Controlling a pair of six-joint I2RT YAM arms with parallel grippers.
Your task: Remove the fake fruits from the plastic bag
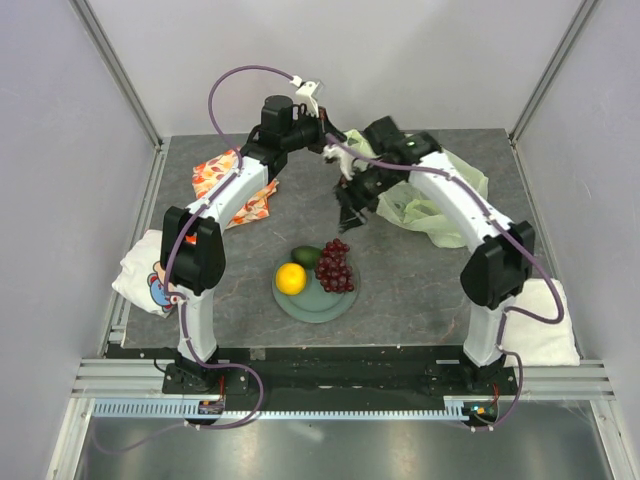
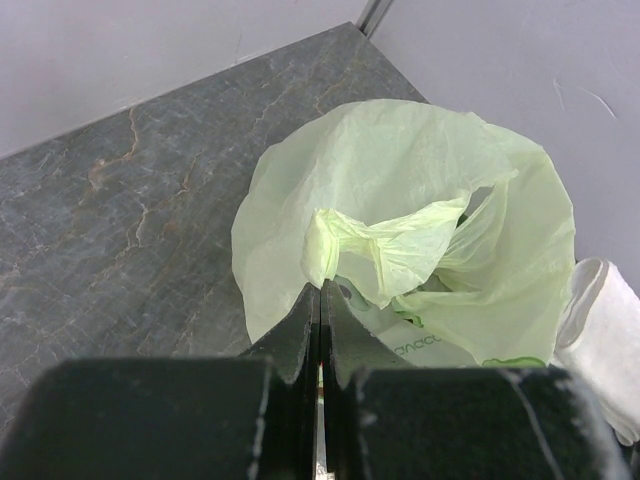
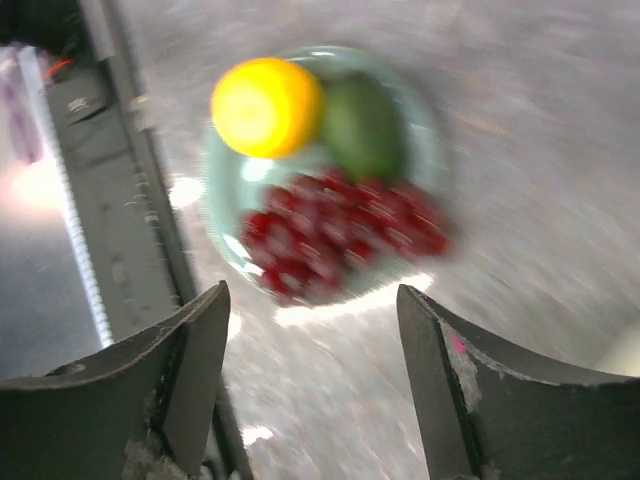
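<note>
The pale green plastic bag (image 1: 440, 215) stands at the back right, its rim pinched in my left gripper, which is shut on it. My right arm covers part of the bag from above. Blurred by motion, my right gripper (image 1: 350, 215) hangs between plate and bag with its fingers apart and nothing between them. On the green plate (image 1: 315, 315) lie an orange (image 1: 291, 279), a dark green avocado-like fruit (image 1: 306, 256) and a bunch of red grapes (image 1: 335, 268).
An orange-and-white patterned cloth (image 1: 235, 187) lies at the back left, and a white cloth with a cartoon print (image 1: 145, 275) at the left edge. Another white cloth (image 1: 530, 325) is at the right. Between plate and right cloth the table is bare.
</note>
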